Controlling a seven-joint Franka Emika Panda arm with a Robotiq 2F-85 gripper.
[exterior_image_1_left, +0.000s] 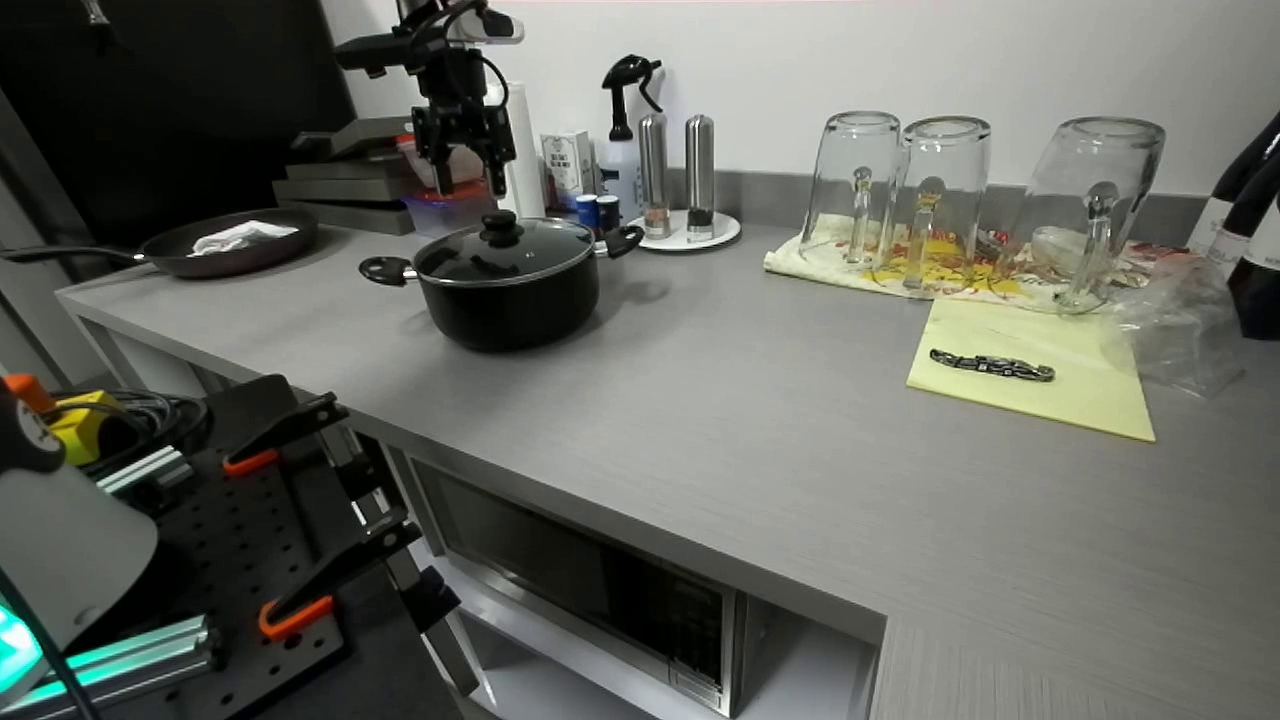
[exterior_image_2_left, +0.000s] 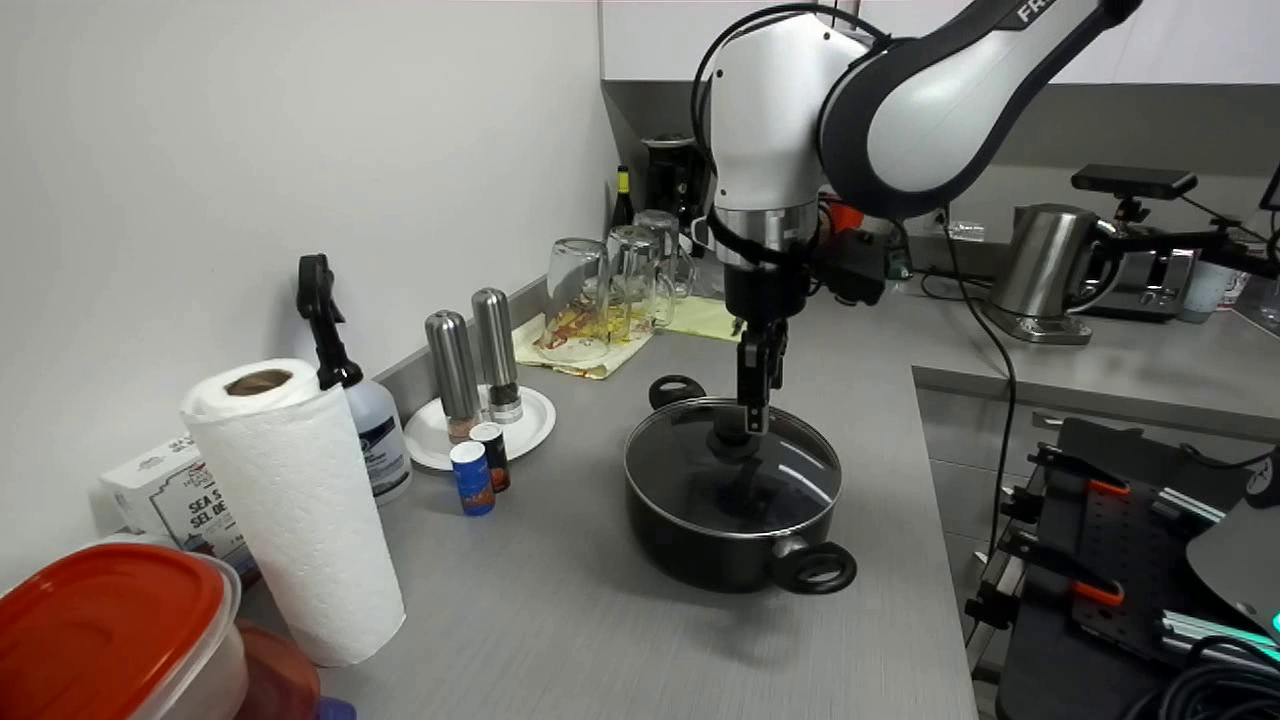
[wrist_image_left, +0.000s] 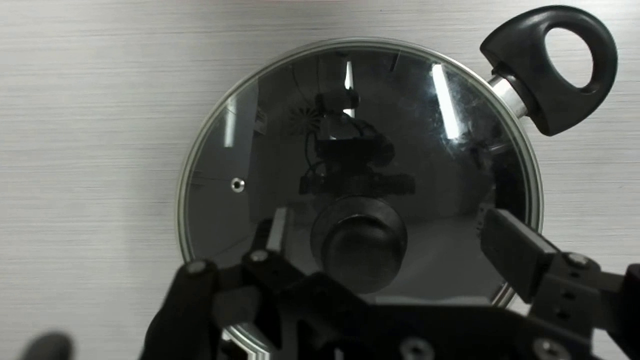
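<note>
A black pot (exterior_image_1_left: 513, 314) stands on the grey counter, covered by a glass lid (wrist_image_left: 360, 138) with a metal rim and a round black knob (wrist_image_left: 364, 252). Directly over the lid hangs my gripper, pointing down and open, its two fingers spread to either side of the knob in the wrist view. In exterior view 1 the fingertips are just above the knob's height, apart from it. Nothing is between the fingers. One loop handle (wrist_image_left: 555, 69) of the pot shows at the upper right of the wrist view.
Paper towels (exterior_image_2_left: 294, 516), a blue-capped shaker (exterior_image_2_left: 471, 480) and two steel mills (exterior_image_1_left: 699, 168) on a plate stand near the wall. A frying pan (exterior_image_1_left: 228, 254) holds a white cloth. Upturned glass mugs (exterior_image_1_left: 948, 180) rest on a towel. The counter's middle (exterior_image_1_left: 732, 360) is clear.
</note>
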